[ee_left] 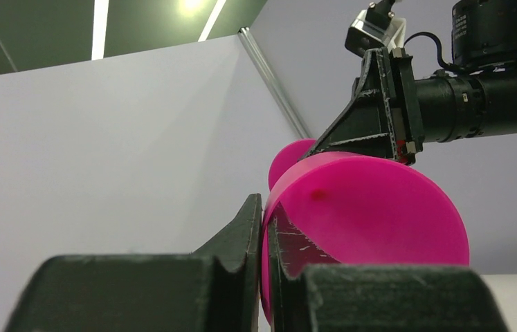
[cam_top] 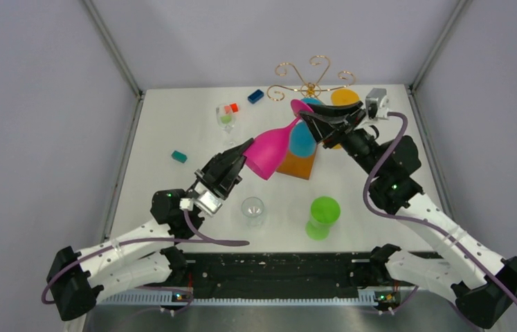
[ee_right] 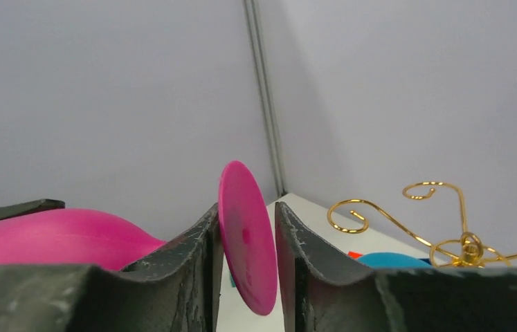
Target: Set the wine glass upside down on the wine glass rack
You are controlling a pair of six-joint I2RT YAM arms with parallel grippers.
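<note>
A pink wine glass hangs in the air, tilted, its bowl toward the lower left and its foot toward the upper right. My left gripper is shut on the bowl's rim, one finger inside the bowl and one outside. In the right wrist view, my right gripper has its fingers part open, with the glass's foot standing edgeways between the fingers. Whether both fingers touch it, I cannot tell. The gold wine glass rack with curled arms stands behind, its lower part mostly hidden.
Blue and orange glasses are at the rack, above its brown base. A green cup and a clear glass stand near the front. Small blocks lie at the back left, beside another clear glass.
</note>
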